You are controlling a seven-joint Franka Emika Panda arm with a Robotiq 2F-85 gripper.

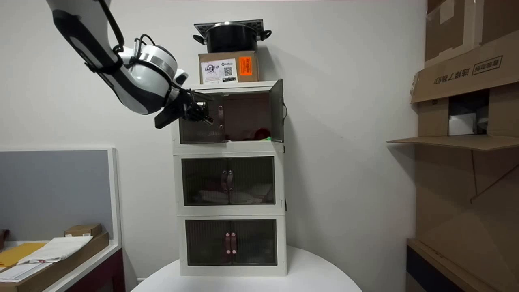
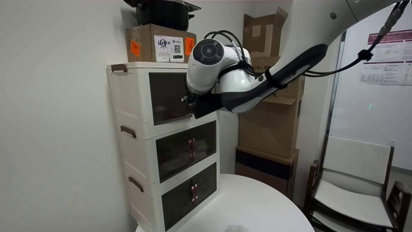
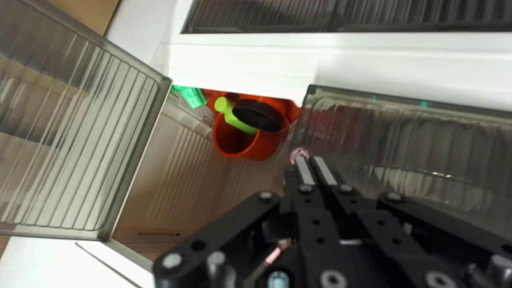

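The top cabinet's unopened ribbed glass door fills the right of the wrist view, with a brownish strap handle at its free edge. My gripper is shut, pad to pad, nothing between its fingers. In the wrist view the handle's pink button shows just beyond the fingertips, and most of the strap is hidden behind the gripper. From exterior view 1 the gripper is left of the handle, apart from it in that picture. The other door of the top cabinet stands swung out.
Inside the top compartment are an orange cup-like item, a lime green piece and a green toy. A carton and black pot stand on top. Two lower cabinets have shut doors. Right of the stack is free.
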